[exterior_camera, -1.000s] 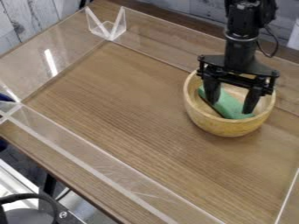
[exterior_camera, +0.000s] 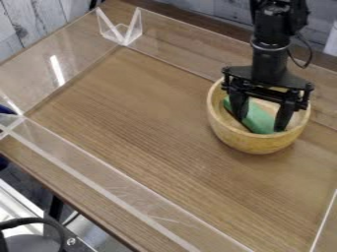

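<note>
A black robot gripper hangs down at the upper right, its two fingers reaching into a wooden bowl. In the bowl lies a green object, partly hidden behind the fingers. The fingers stand apart at either side of the green object; whether they touch it I cannot tell.
The wooden table is largely clear to the left. A clear plastic piece sits at the back left. Clear strips run along the table's left edge, and dark equipment shows at the lower left corner.
My gripper's fingers sit slightly lower over the green object. The bowl has barely moved.
</note>
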